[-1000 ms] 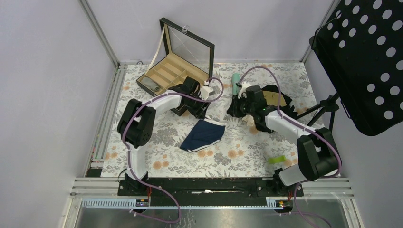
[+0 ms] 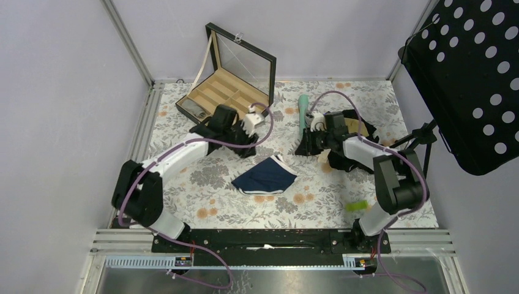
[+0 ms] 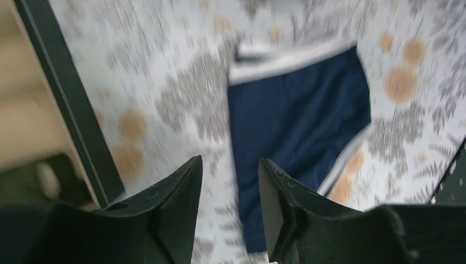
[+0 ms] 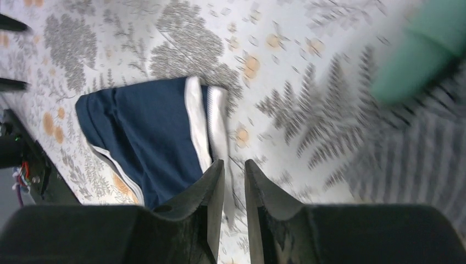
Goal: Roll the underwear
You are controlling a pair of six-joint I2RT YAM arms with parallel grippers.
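Note:
The navy underwear (image 2: 264,176) with white bands lies folded on the floral cloth at front middle, also in the left wrist view (image 3: 297,110) and right wrist view (image 4: 143,132). My left gripper (image 2: 245,150) is above and behind it, near the case, open with nothing between its fingers. My right gripper (image 2: 306,147) is above the cloth to the upper right of the underwear, its fingers slightly parted with nothing held.
An open wooden compartment case (image 2: 220,95) stands at back left. A green roll (image 2: 303,110) and a black bag (image 2: 361,128) lie at back right. A green strip (image 2: 355,206) is at front right.
My left arm swung left and toward the front, away from the underwear's top edge. My right arm shifted slightly. The underwear's right end sits a little differently than a second ago.

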